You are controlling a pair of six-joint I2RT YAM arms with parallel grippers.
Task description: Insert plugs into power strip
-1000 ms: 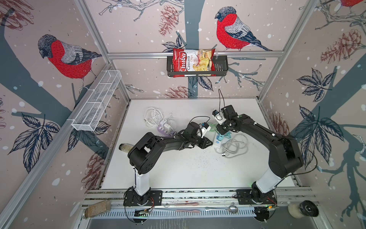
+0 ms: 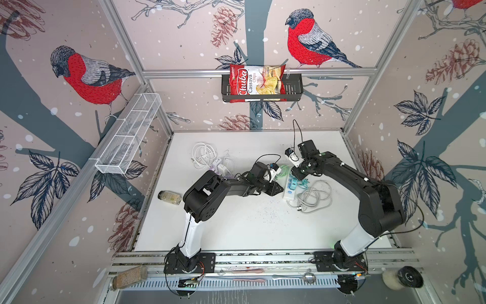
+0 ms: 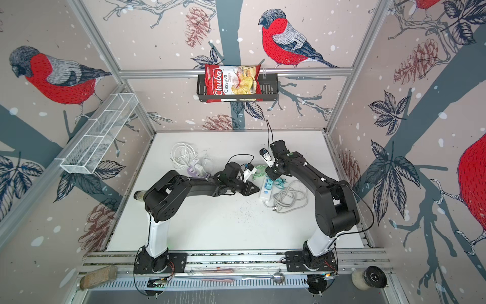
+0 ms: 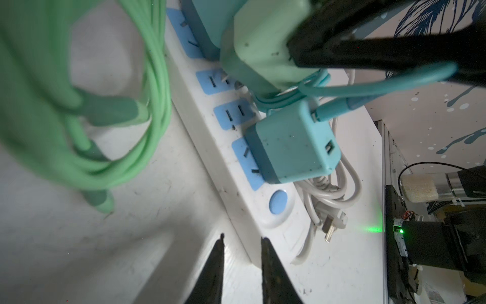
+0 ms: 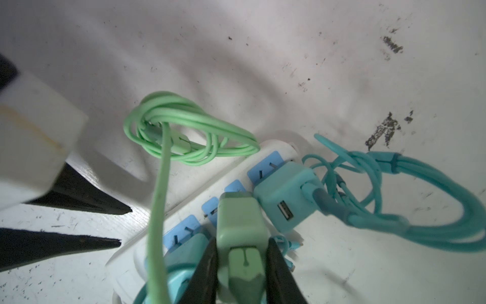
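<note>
My right gripper is shut on a green plug (image 4: 268, 45). In the left wrist view its metal prongs show, at or just over a blue socket of the white power strip (image 4: 217, 147); I cannot tell whether the tips touch. Two teal plugs sit in the strip: one near the button end (image 4: 298, 141), the other (image 5: 283, 192) at the opposite end. My left gripper stands part open beside the strip's button end, nothing between its fingers. The green plug's coiled cable (image 5: 187, 131) hangs beside the strip on the left arm's side.
A grey-white cord (image 2: 316, 195) lies coiled right of the strip. Farther left are a lilac strip (image 3: 195, 168) with a white cable (image 3: 182, 154) and a jar (image 2: 169, 197). The table's front middle is clear.
My left gripper shifted slightly right. The strip and its coiled cord have moved a little.
</note>
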